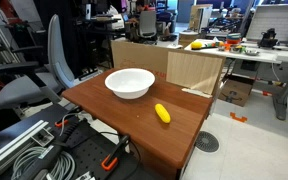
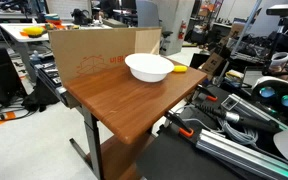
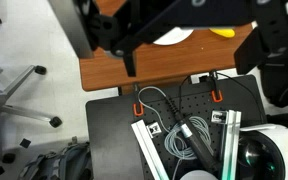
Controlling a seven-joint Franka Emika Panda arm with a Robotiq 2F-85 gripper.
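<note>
A white bowl (image 1: 130, 83) rests on the brown wooden table (image 1: 124, 112), open side up. No contents show inside it. Off to one side, apart from the bowl, lies a yellow elongated object (image 1: 162, 113). Exterior view 2 also has the bowl (image 2: 149, 67), with the yellow object (image 2: 180, 68) just beyond it. In the wrist view, my gripper stands open, its dark, blurred fingers spread wide. Between and behind them appear the table, part of the bowl (image 3: 172, 37) and the yellow object (image 3: 222, 32). Nothing shows held.
Cardboard panels (image 1: 192, 70) stand along the table's far edge. Beside the table's near edge, orange-handled clamps (image 3: 138, 108), a coiled grey cable (image 3: 184, 142) and metal rails occupy a dark surface. Much of the tabletop is bare.
</note>
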